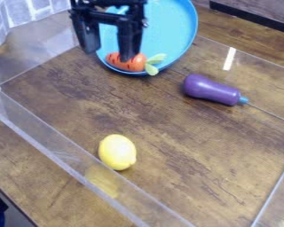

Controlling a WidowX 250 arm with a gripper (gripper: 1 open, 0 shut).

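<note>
My black gripper [109,35] hangs over the blue plate [170,27] at the top, open, its fingers pointing down. An orange carrot [125,62] with pale green leaves lies on the plate just below the fingers. A yellow lemon [117,152] lies on the wooden surface toward the lower middle, and a purple eggplant [209,90] lies to the right of the plate.
Clear plastic walls border the wooden surface [192,160] along the left and right. The middle of the surface between lemon, plate and eggplant is clear.
</note>
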